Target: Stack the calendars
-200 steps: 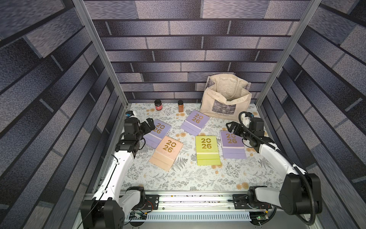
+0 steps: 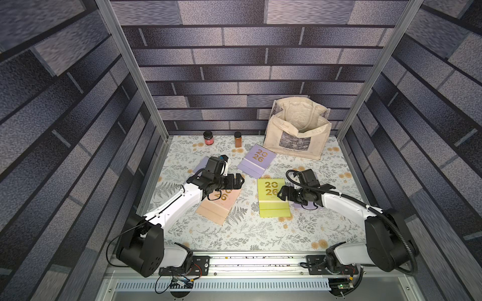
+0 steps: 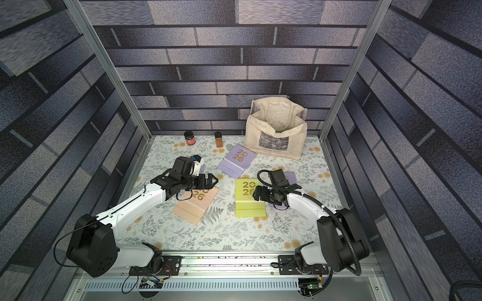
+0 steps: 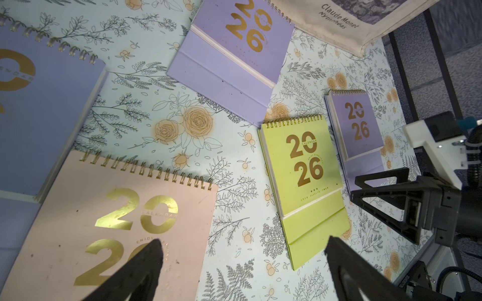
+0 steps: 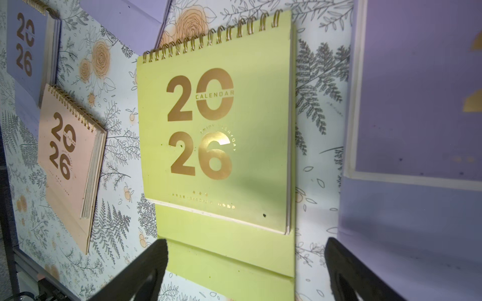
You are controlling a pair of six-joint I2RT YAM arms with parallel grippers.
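Observation:
A yellow calendar [image 2: 272,205] lies front centre, purple ones [image 2: 256,160] behind it, at right [image 5: 411,130] and at left [image 4: 40,115], and a pink one [image 2: 213,213] front left. My left gripper [image 2: 234,181] stands open above the pink calendar's upper part, toward the centre, empty. My right gripper [image 2: 287,193] stands open over the yellow calendar's right side, with nothing between its fingers. In the top left view the arms partly hide the left and right purple calendars.
A canvas bag [image 2: 298,135] stands at the back right. A red jar [image 2: 208,139] and an orange jar [image 2: 238,140] stand at the back. The front strip of the table is clear.
Both grippers have moved inward from the sides, the left to the right over the pink calendar, the right leftward and down to the yellow one. The calendars have not moved.

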